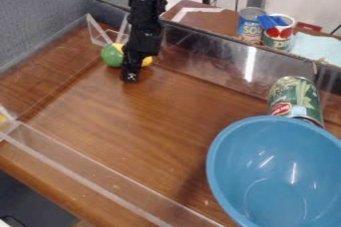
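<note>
The black gripper point(131, 72) reaches down to the wooden surface near the back left of the tray, in front of a yellow object point(148, 61) with a green end that is partly hidden behind it. Its fingers look closed, and I cannot see anything held between them. A clear plastic piece stands at the wall behind the green end of the yellow object.
A large blue bowl point(273, 171) fills the front right. A green can point(293, 101) stands at the right wall. Outside the tray at the back are two cans point(249, 26) and a light blue cloth point(316, 50). The middle floor point(140, 136) is clear.
</note>
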